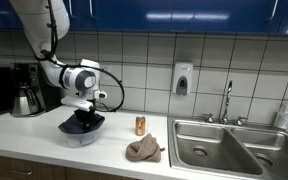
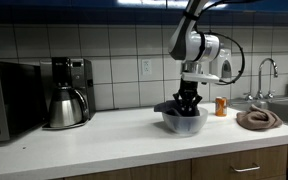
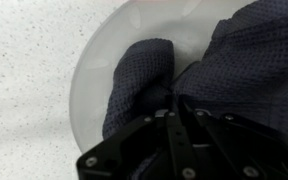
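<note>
A dark cloth [image 3: 246, 65] with a waffle weave lies bunched in a translucent white bowl [image 3: 91, 85] and reaches over its rim. In exterior view 1 the bowl [image 1: 82, 136] stands on the counter, with the cloth [image 1: 74, 125] above its left edge. My gripper points down into the bowl, its fingertips sunk among the folds. The finger gap is hidden by dark cloth, so whether the fabric is pinched cannot be told. From exterior view 2, the bowl [image 2: 194, 122] also shows the cloth [image 2: 168, 108] sticking out on the left.
A brown cloth [image 1: 144, 149] lies crumpled right of the bowl, with an orange can [image 1: 140, 126] behind it. Further right is the double sink [image 1: 209, 150] with its faucet [image 1: 226, 102]. A coffee maker [image 2: 68, 92] stands at the left, and the counter [image 2: 94, 142] before it is bare.
</note>
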